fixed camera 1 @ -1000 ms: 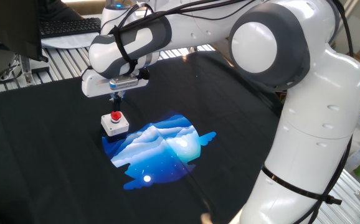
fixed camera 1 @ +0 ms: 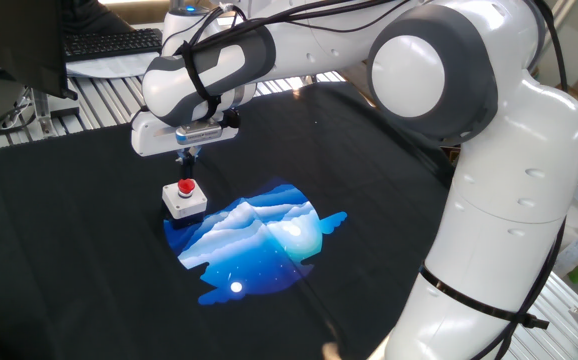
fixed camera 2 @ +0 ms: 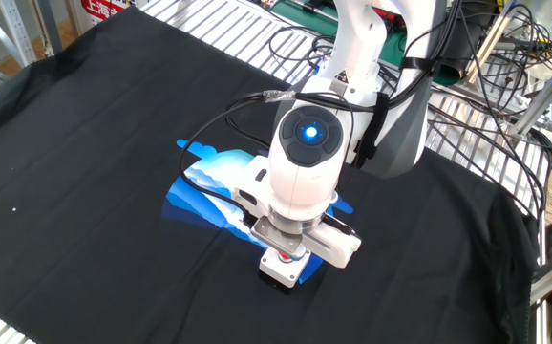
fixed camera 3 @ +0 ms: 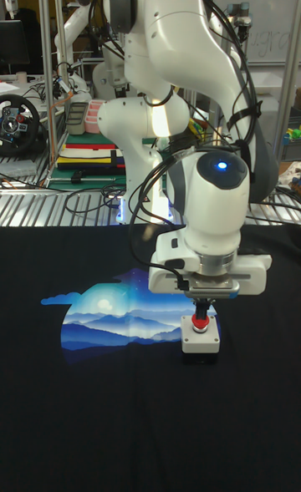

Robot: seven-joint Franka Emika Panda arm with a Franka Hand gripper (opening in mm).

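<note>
A white box with a red push button (fixed camera 1: pixel 186 187) on top rests on the black cloth, at the left edge of a blue printed mountain picture (fixed camera 1: pixel 259 245). Straight above it my gripper (fixed camera 1: pixel 186 177) points down, its dark fingers together with nothing showing between them. From the front, in exterior view 3, the fingertips of the gripper (fixed camera 3: pixel 201 316) come down at the red button (fixed camera 3: pixel 201 324) and seem to touch it; how far it is pressed cannot be told. In exterior view 2 the hand hides most of the button, leaving the white box (fixed camera 2: pixel 284 268) partly visible.
Black cloth (fixed camera 1: pixel 69 240) lies bare around the box and picture. A slatted metal table edge (fixed camera 3: pixel 53 207) runs behind it. Loose cables (fixed camera 2: pixel 496 105) lie beside the arm's base. A monitor (fixed camera 1: pixel 19 50) and a keyboard (fixed camera 1: pixel 109 44) stand off the cloth.
</note>
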